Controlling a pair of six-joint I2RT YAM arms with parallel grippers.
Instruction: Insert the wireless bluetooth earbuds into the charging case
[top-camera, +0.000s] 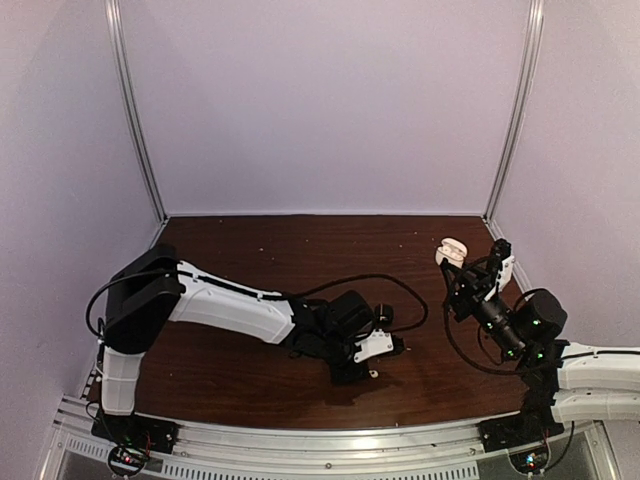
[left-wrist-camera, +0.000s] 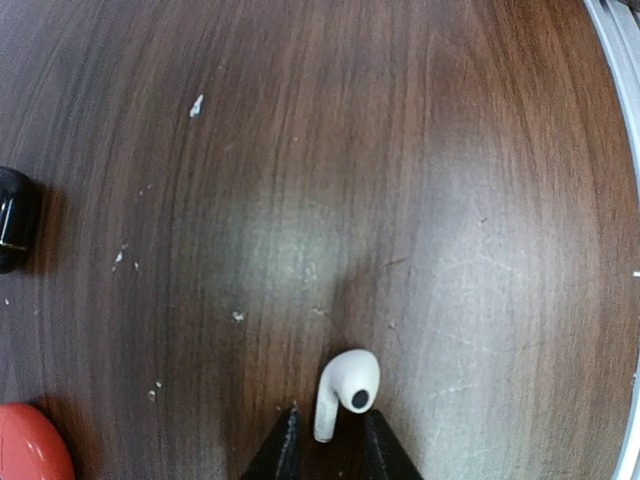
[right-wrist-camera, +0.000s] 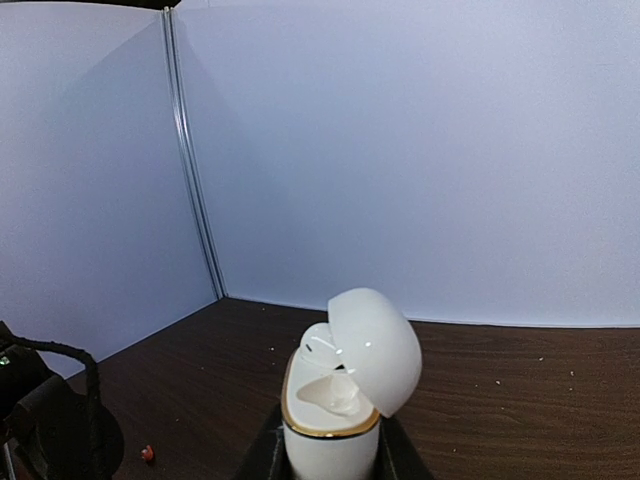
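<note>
A white earbud (left-wrist-camera: 355, 375) lies on the table in the left wrist view. My left gripper is low over it, its fingertips apart on either side of the stem's end; whether they touch it cannot be told. In the top view that gripper hides part of the earbud (top-camera: 373, 374). My right gripper is shut on the white charging case (right-wrist-camera: 330, 440), held upright with its lid tipped open and the cavities showing. In the top view the case (top-camera: 451, 250) is raised at the right.
A black object (left-wrist-camera: 14, 220) and a red object (left-wrist-camera: 32, 445) lie near the earbud at the left wrist view's left side. The back half of the table (top-camera: 280, 245) is clear. The front metal rail (top-camera: 330, 440) runs along the near edge.
</note>
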